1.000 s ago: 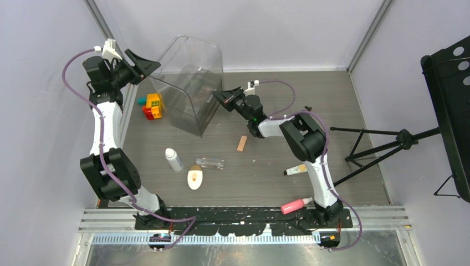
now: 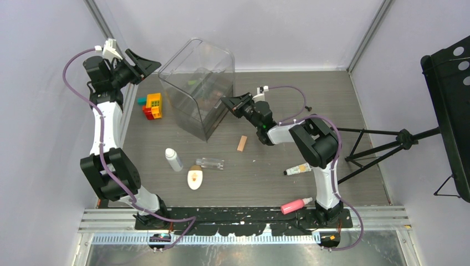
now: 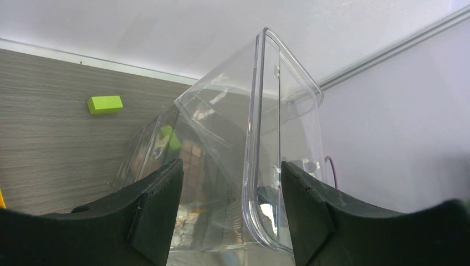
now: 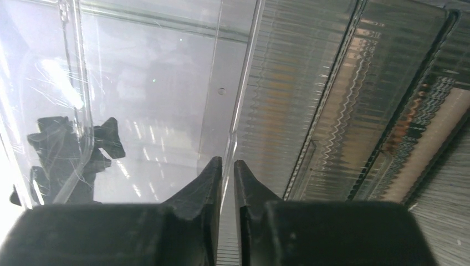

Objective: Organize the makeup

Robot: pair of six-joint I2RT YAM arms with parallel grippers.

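A clear acrylic organizer (image 2: 197, 105) stands tilted at the back centre, with trays and items faintly showing inside. My left gripper (image 2: 145, 62) hangs open by its upper left side; in the left wrist view the rim (image 3: 252, 138) lies beyond the fingers. My right gripper (image 2: 226, 102) is at the organizer's right side, its fingertips close together at a clear edge (image 4: 241, 94); whether they grip it I cannot tell. Lying in front are a white bottle (image 2: 173, 159), a clear bottle (image 2: 210, 163), a white oval item (image 2: 194, 179), a tube (image 2: 297, 169) and a pink bottle (image 2: 292, 205).
Coloured blocks (image 2: 154, 104) sit left of the organizer. A small wooden piece (image 2: 242, 143) lies in the middle. A black stand (image 2: 404, 141) reaches in from the right. The table's middle front is mostly clear.
The organizer has shifted to the right, and my right gripper and arm have moved right with it. My left arm looks unmoved.
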